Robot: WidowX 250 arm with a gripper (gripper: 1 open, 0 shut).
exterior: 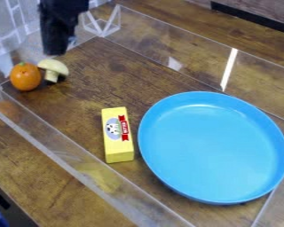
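My dark gripper [58, 37] is raised at the top left, blurred, above an orange fruit [25, 77] and a pale mushroom-like object [54, 69] that sit close together by the clear wall. Whether its fingers are open or shut is unclear.
A yellow box [117, 135] lies in the middle, just left of a large blue plate [212, 142]. Clear low walls border the wooden surface. The wood behind the box and plate is bare.
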